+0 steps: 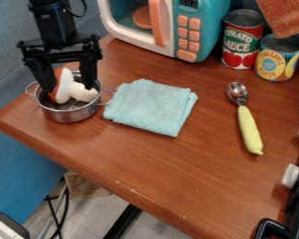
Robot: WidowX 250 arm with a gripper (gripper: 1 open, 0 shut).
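The black arm's gripper (64, 73) hangs over a steel pot (72, 110) with two handles at the table's left. Its dark fingers reach down around white and reddish objects (79, 91) in the pot; whether it holds one cannot be told.
A folded light-blue cloth (149, 109) lies right of the pot. A spoon with a yellow handle (249, 129) lies further right. A teal toy microwave (145, 19) and two cans (242, 42) stand at the back. The front of the wooden table (164, 177) is clear.
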